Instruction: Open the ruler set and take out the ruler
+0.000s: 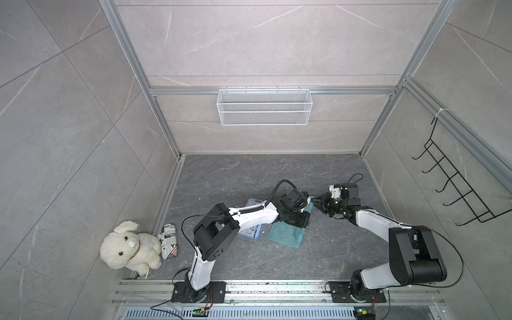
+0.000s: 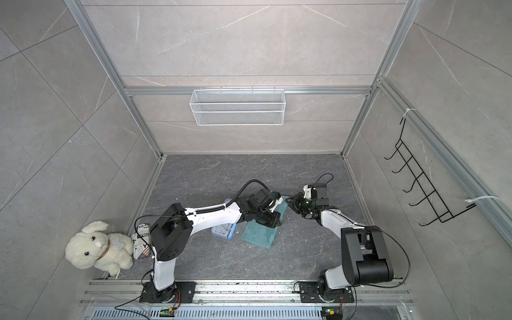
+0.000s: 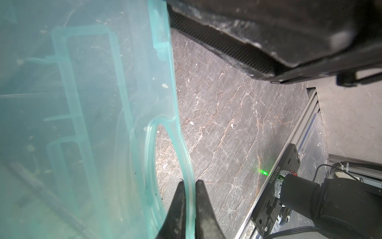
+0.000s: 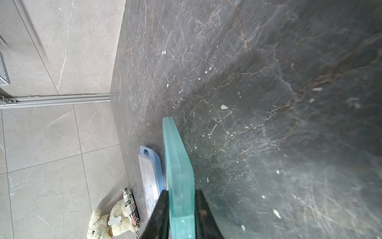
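Observation:
The teal translucent ruler case (image 1: 286, 234) hangs from my left gripper, partly covered by that arm in the top views. In the left wrist view, its dark fingers are shut on the strip beside the case's handle opening. Through the cloudy plastic a ruler (image 3: 49, 199) with faint markings shows at lower left. My right gripper is at the case's far right end, one finger on each side of its narrow teal edge (image 4: 179, 159). Whether these fingers press on it or stand slightly apart cannot be told.
A blue box with a clear lid (image 1: 249, 232) lies under my left arm, left of the teal case. A white plush dog (image 1: 128, 248) and a printed pouch (image 1: 169, 241) sit far left. The floor behind the arms is clear.

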